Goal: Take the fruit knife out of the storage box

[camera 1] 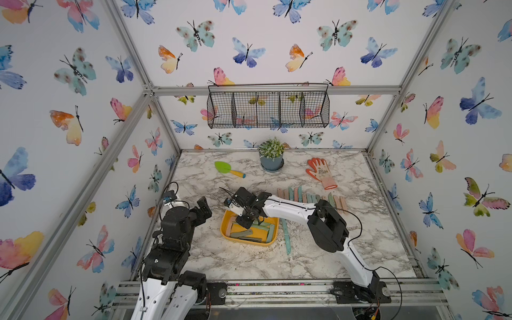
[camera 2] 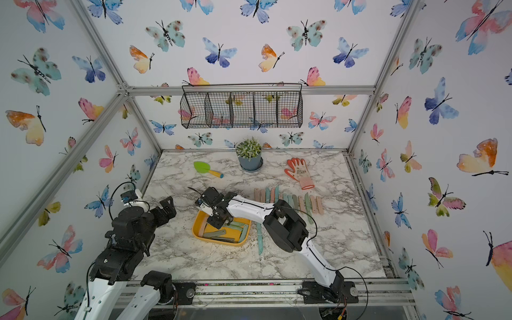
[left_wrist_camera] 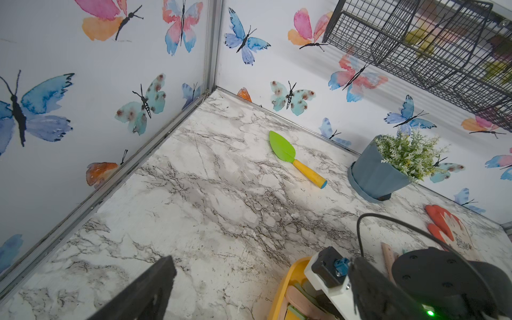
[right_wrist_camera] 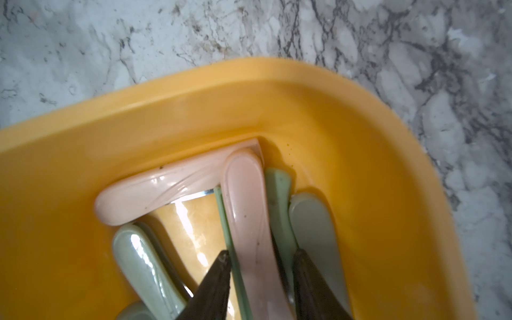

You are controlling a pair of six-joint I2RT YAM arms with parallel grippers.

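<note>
The yellow storage box (camera 1: 269, 237) holds several knives with pink, green and grey-green handles. My right gripper is down in the box, open, its fingers on either side of a pink knife handle (right_wrist_camera: 244, 208) that lies over green ones; whether they touch it I cannot tell. Another pink handle (right_wrist_camera: 149, 189) lies crosswise along the box wall. My left gripper (camera 1: 203, 208) is raised left of the box; its two blurred fingers stand wide apart in the left wrist view.
A row of knives (camera 2: 288, 200) lies behind and right of the box, with one teal knife (camera 1: 287, 240) beside it. A green trowel (left_wrist_camera: 306, 171), a potted plant (left_wrist_camera: 381, 165) and a glove (camera 1: 322, 173) lie at the back. The left table area is clear.
</note>
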